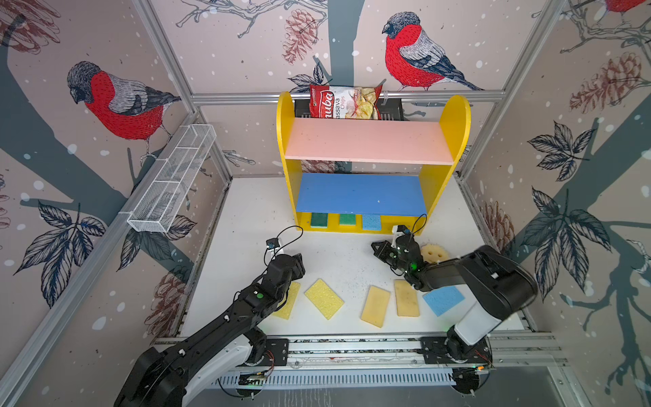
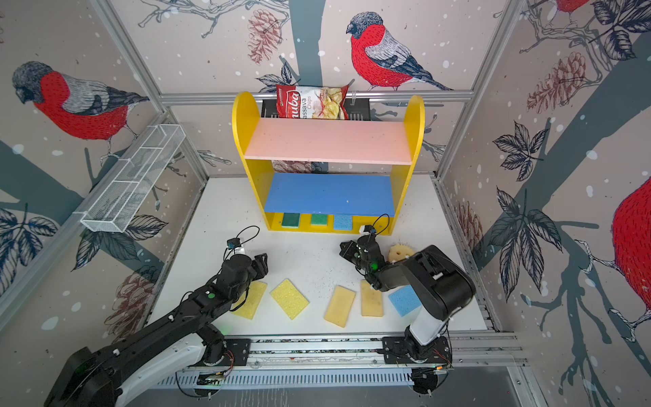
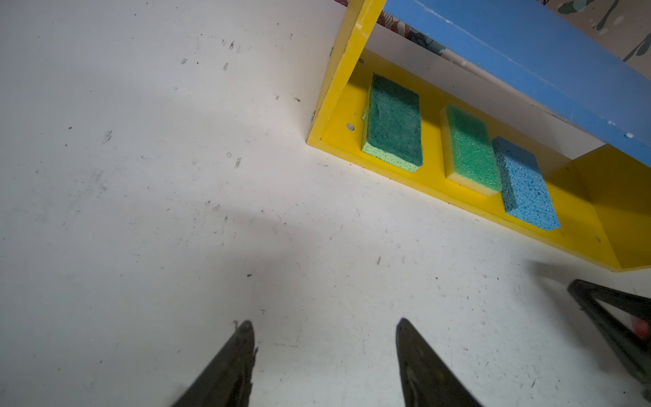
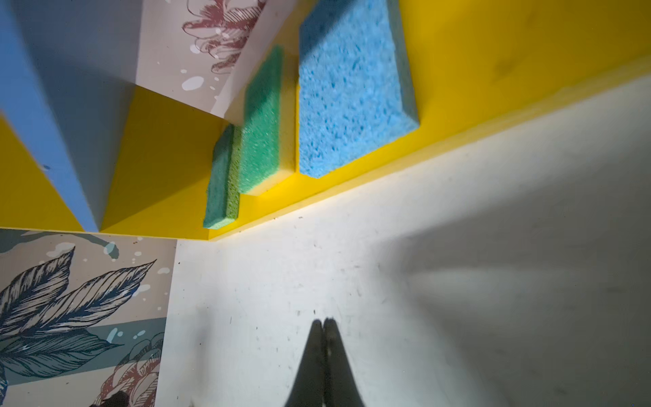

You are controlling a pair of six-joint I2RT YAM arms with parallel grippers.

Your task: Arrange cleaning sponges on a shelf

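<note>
On the yellow bottom board of the shelf (image 1: 442, 169) three sponges lie in a row: dark green (image 3: 393, 122), lighter green (image 3: 471, 149) and blue (image 3: 525, 183). The right wrist view has the blue sponge (image 4: 352, 88) closest, clear of my fingers. My right gripper is shut above the white table before the shelf, nothing between its tips. Left of it, my left gripper stands open and empty over bare table. Along the front lie two yellow sponges (image 1: 324, 298), two tan ones (image 1: 375, 306) and a blue one (image 1: 443, 300).
A round cookie-like item (image 1: 434, 253) sits by the right arm, partly hidden. The blue middle board (image 1: 359, 194) and pink upper board (image 1: 369, 141) are bare. A chip bag (image 1: 346, 101) stands behind the shelf. A white wire basket (image 1: 173, 179) hangs at left.
</note>
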